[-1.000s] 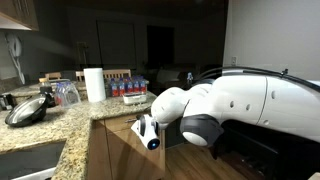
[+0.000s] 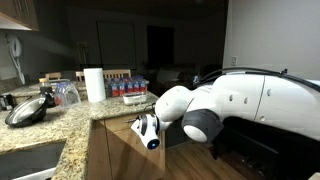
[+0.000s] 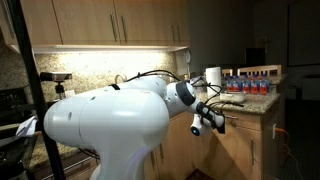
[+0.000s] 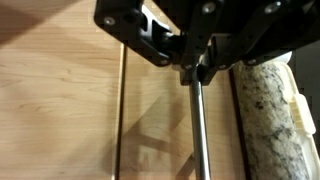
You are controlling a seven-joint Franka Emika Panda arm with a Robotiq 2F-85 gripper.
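A slim metal bar handle (image 4: 200, 130) runs along a light wooden drawer front (image 4: 155, 120) in the wrist view. My gripper is shut on this bar near its upper visible end. In exterior view 1 the arm reaches in from the right, and the gripper (image 2: 135, 123) is at the cabinet front just below the counter edge. Exterior view 2 shows the gripper (image 3: 222, 118) against the same wooden cabinet (image 3: 245, 140). How far the drawer stands out, if at all, cannot be told.
Above the gripper is the granite counter (image 2: 75, 148), with a paper towel roll (image 2: 95, 84), several bottles (image 2: 125, 87) and a white-rimmed dish (image 2: 135, 98) on it. A dark pan (image 2: 28, 111) sits toward the left. Open wooden floor (image 2: 190, 162) lies below the arm.
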